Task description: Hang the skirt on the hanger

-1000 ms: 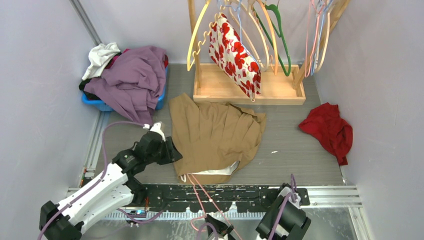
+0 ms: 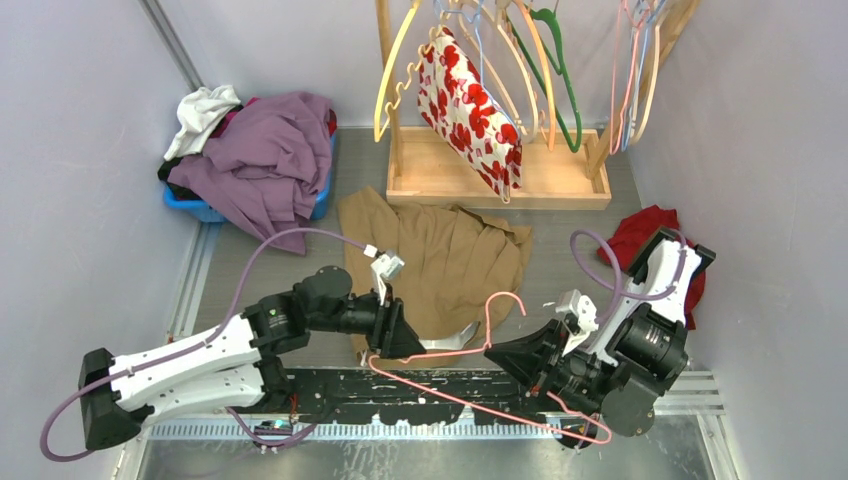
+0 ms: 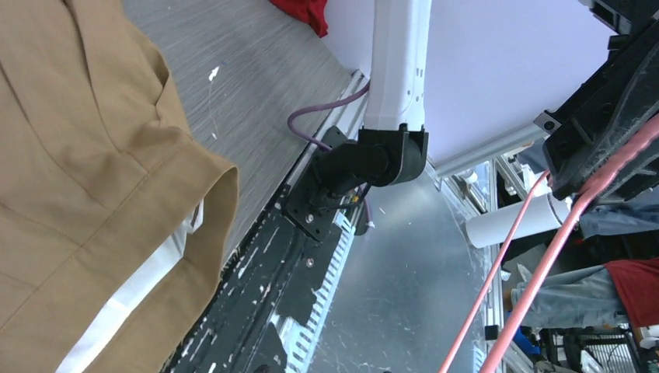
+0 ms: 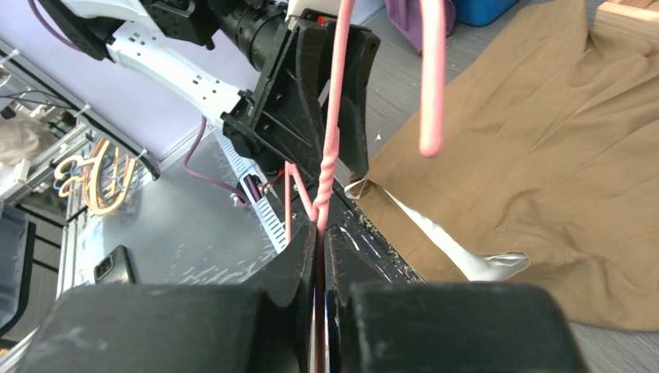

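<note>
The brown skirt point(image 2: 430, 250) lies flat on the floor, its white-lined opening point(image 4: 466, 256) toward the front edge and partly gaping. My right gripper point(image 2: 492, 350) is shut on the pink wire hanger point(image 4: 328, 167) just below its twisted neck. The hanger's hook point(image 2: 488, 320) points up and back, above the skirt's front edge. My left gripper point(image 2: 405, 350) is at the hanger's left shoulder, with its fingers point(image 4: 353, 109) apart. Whether the wire lies between them is not clear. In the left wrist view the hanger point(image 3: 536, 287) runs down from the right gripper, beside the skirt point(image 3: 93, 155).
Behind the skirt stands a wooden rack point(image 2: 450, 180) with hangers and a red-flowered cloth point(image 2: 465, 115). A blue basket point(image 2: 322, 190) of clothes is at back left. Red cloth point(image 2: 640, 235) lies at right, partly behind my right arm.
My right gripper has swung the hanger up and back from the front edge, turning it sideways before the skirt. The left gripper has moved right and forward to the hanger's shoulder.
</note>
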